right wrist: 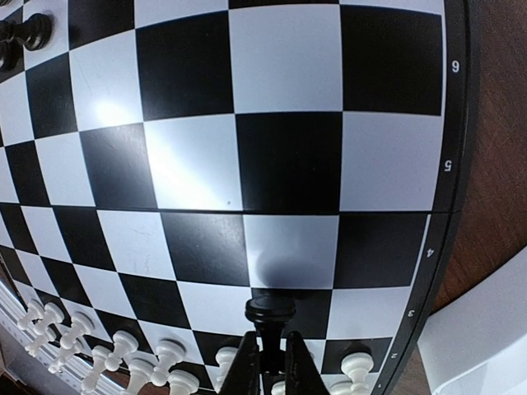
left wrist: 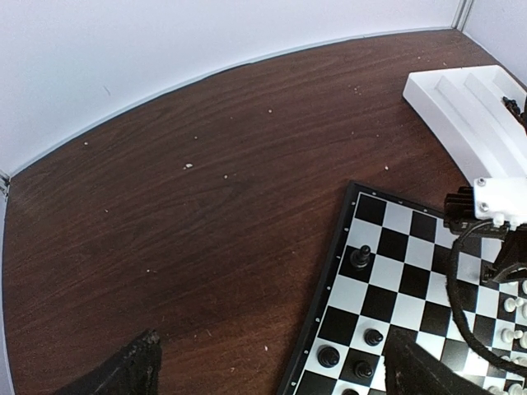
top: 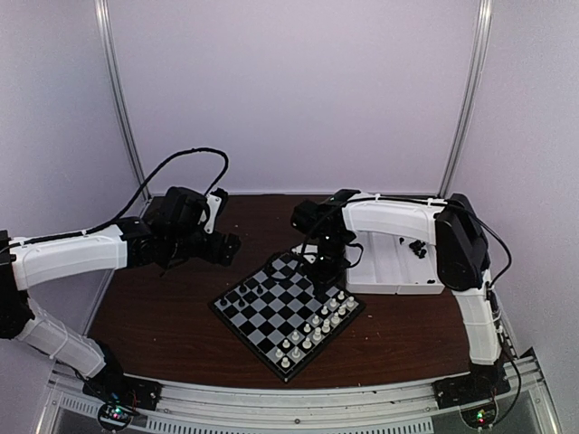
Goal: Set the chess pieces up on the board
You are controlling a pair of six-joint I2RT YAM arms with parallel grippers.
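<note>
The chessboard lies on the table with white pieces lined along its front-right side and several black pieces on the back-left side. My right gripper is shut on a black chess piece, held over the board near the white pieces in the right wrist view. In the top view it is partly hidden by its own arm. My left gripper hangs open left of the board, above bare wood, with nothing between its fingers.
A white tray with several black pieces sits right of the board, partly under the right arm. The table left of and behind the board is bare.
</note>
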